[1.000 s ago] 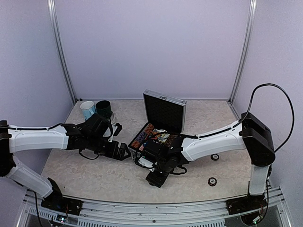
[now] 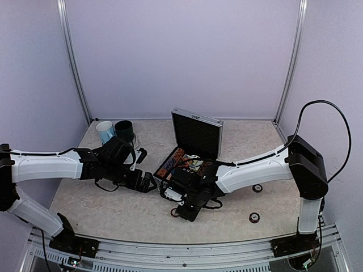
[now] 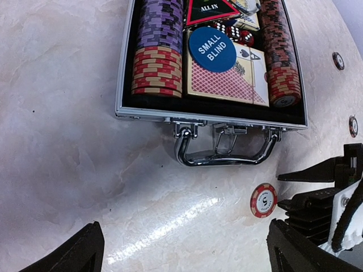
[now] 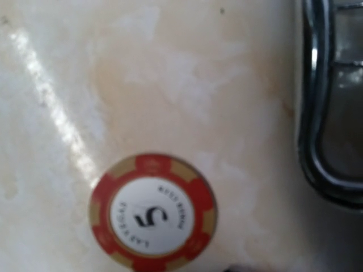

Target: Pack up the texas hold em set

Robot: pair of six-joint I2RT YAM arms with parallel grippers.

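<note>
The silver case (image 2: 197,135) stands with its lid up in the top view. In the left wrist view its tray holds chip stacks (image 3: 157,68), card decks (image 3: 227,88), red dice (image 3: 246,38) and a blue SMALL BLIND disc (image 3: 212,49). My left gripper is open and empty, in front of the case. A red 5 chip (image 4: 153,212) shows face-on, in front of the case handle (image 3: 227,160). My right gripper is beside this chip, its fingers (image 3: 309,174) apparently parted; whether they grip the chip's edge is unclear.
Two dark chips, one nearer (image 2: 254,217) and one farther (image 2: 257,188), lie on the right of the table. A light blue mug (image 2: 105,131) and a dark mug (image 2: 123,130) stand at the back left. Bare tabletop (image 2: 119,215) spreads across the front left.
My right gripper has shifted slightly back in the top view. The red chip now shows at its left side, where none was visible before. The left arm is still.
</note>
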